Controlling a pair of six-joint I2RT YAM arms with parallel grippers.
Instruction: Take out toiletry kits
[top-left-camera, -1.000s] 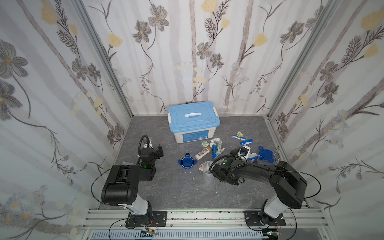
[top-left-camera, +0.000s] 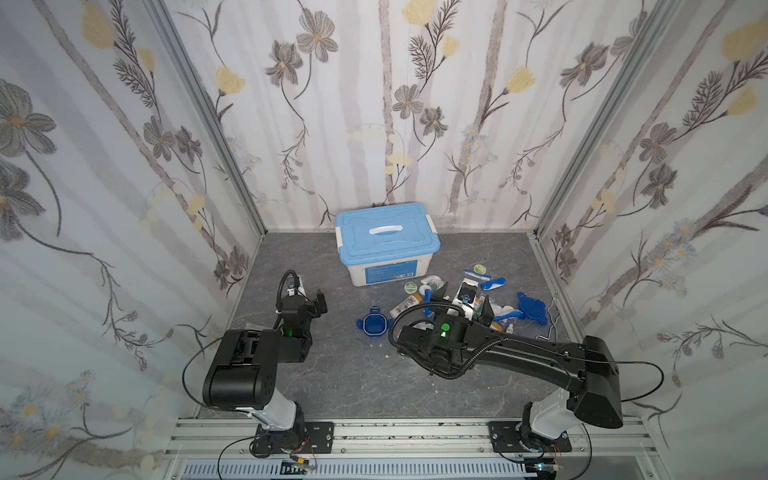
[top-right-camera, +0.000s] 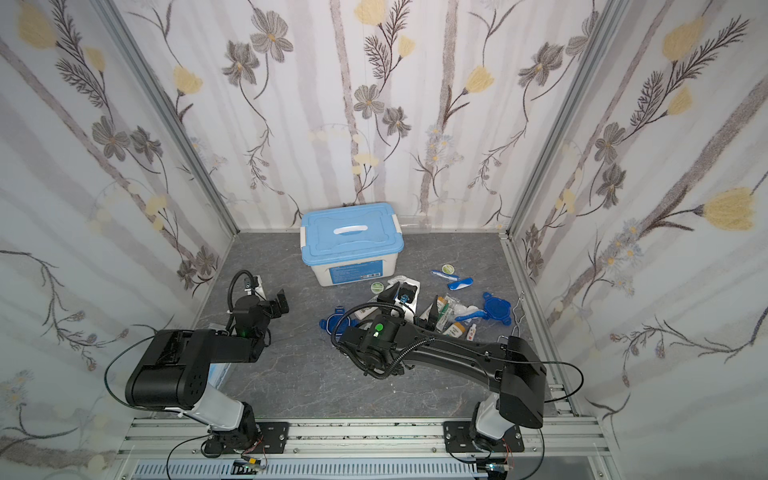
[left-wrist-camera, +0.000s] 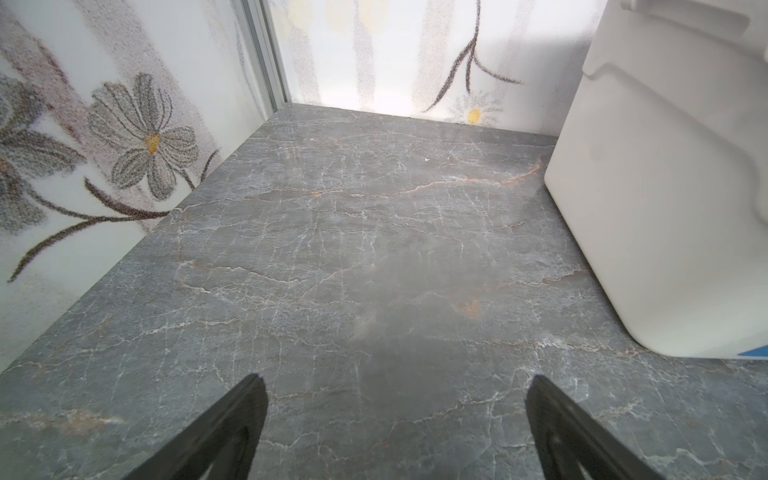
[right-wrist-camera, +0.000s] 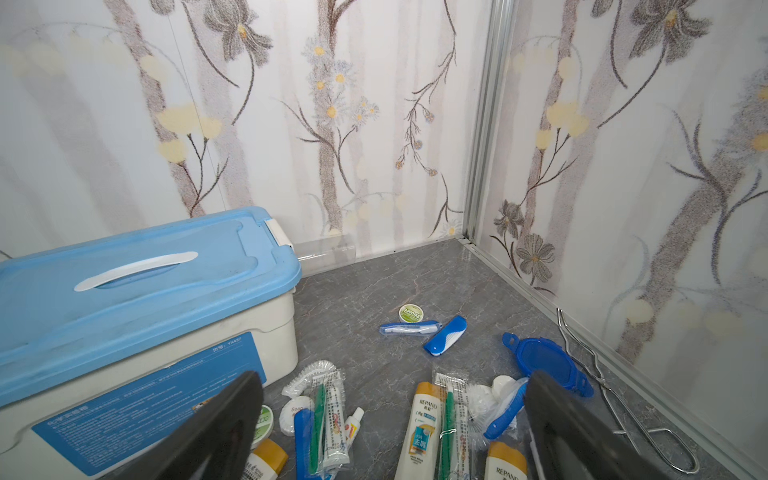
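Toiletry items lie spread on the grey floor. In the right wrist view I see a Repand bottle (right-wrist-camera: 419, 432), a packaged toothbrush (right-wrist-camera: 329, 422) with a blue comb (right-wrist-camera: 303, 440), a folded blue comb (right-wrist-camera: 445, 335), a blue pen-shaped item (right-wrist-camera: 410, 328) and a round green tin (right-wrist-camera: 410, 313). A second yellow-capped bottle (right-wrist-camera: 505, 461) sits at the lower edge. Above these items hangs my right gripper, open, with no item gripped. On the left, my left gripper stands open over bare floor.
A closed blue-lidded box (top-left-camera: 388, 240) stands against the back wall. In front of it is a blue-rimmed container (top-left-camera: 374, 323). Metal tongs (right-wrist-camera: 624, 408) and a blue lid (right-wrist-camera: 552, 364) lie near the right wall. Floor at centre front is clear.
My right arm has swung left and risen, bringing its gripper from the right-hand items to over the middle of the pile. The left arm has stayed still.
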